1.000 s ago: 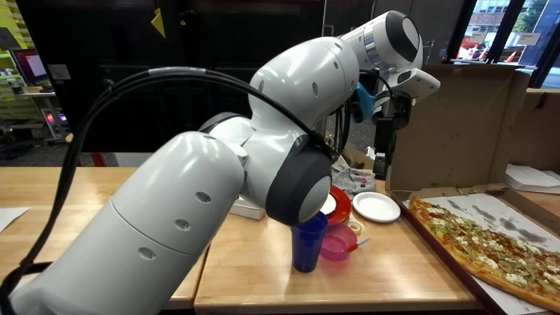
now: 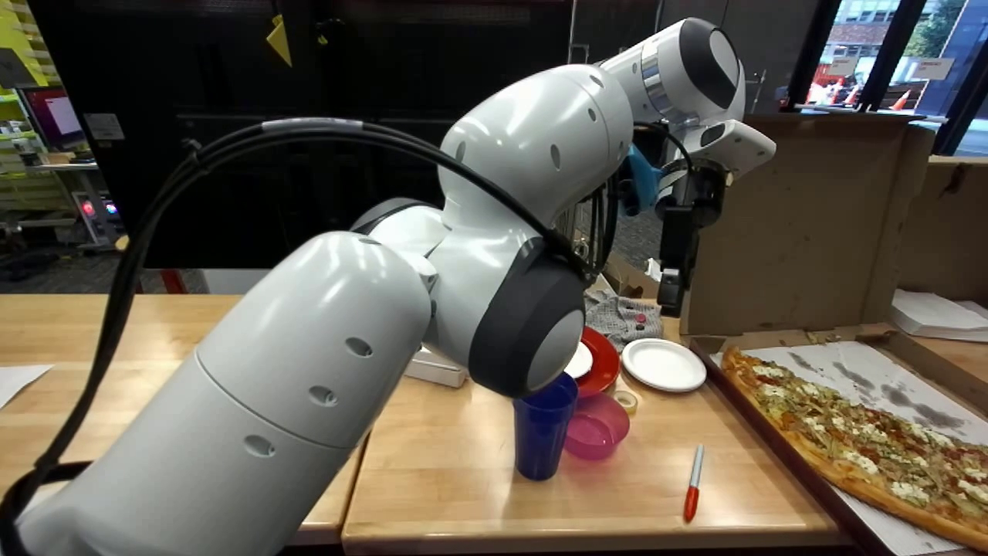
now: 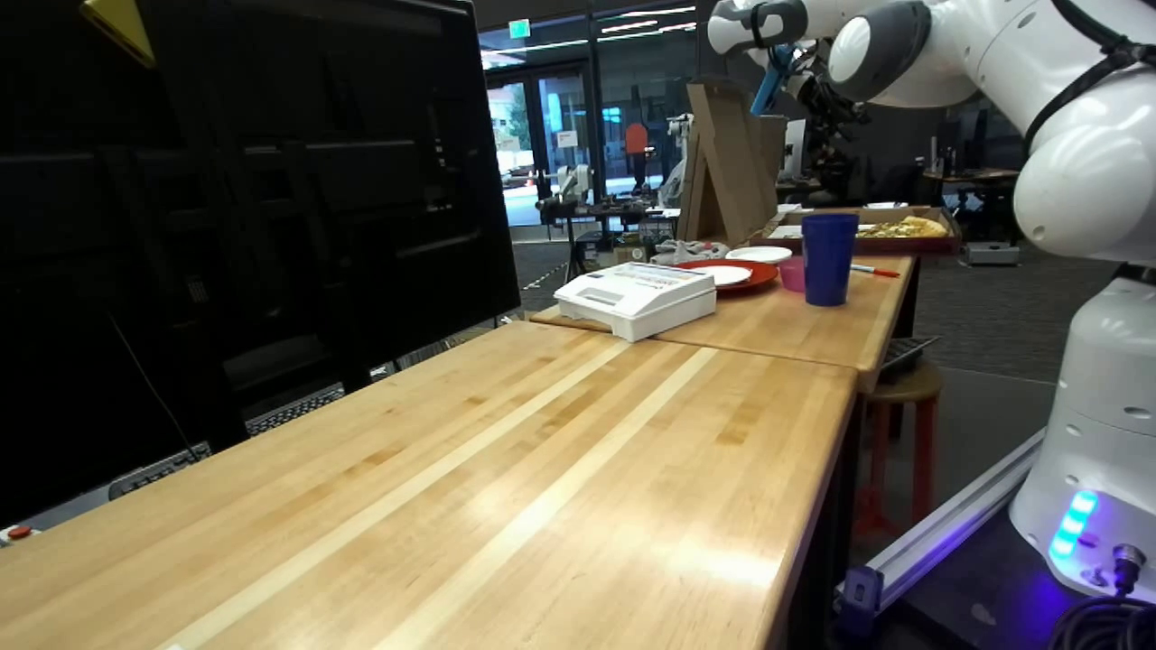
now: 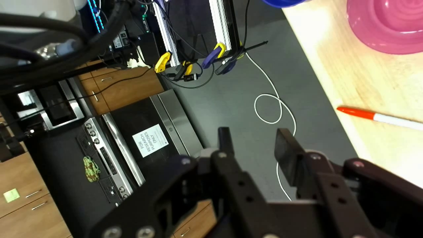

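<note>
Above the table hangs my gripper, its two fingers apart and the space between them empty; the wrist view shows grey floor beyond that gap. A white marker with a red cap [image 2: 694,483] lies on the bare wood near the table's front edge, below the gripper and clear of it. To the marker's left is a pink bowl [image 2: 595,427], which looks empty. A tall blue cup [image 2: 543,435] stands upright beside the bowl. In the wrist view the marker [image 4: 376,116] is to the right of the fingers, its red end close to the table edge.
An open cardboard box holding pizza [image 2: 861,435] takes up the table's right side, its lid [image 2: 796,222] raised. Behind the bowl are a red plate [image 2: 602,363], a white plate [image 2: 664,364] and a tape roll [image 2: 626,401]. The adjoining table [image 3: 466,487] is mostly clear, with a white case [image 3: 637,297] at its far end.
The marker was above or in the pink bowl, tilted, a second ago; now it lies on the table to the right, nearer the front edge. My arm looks unmoved.
</note>
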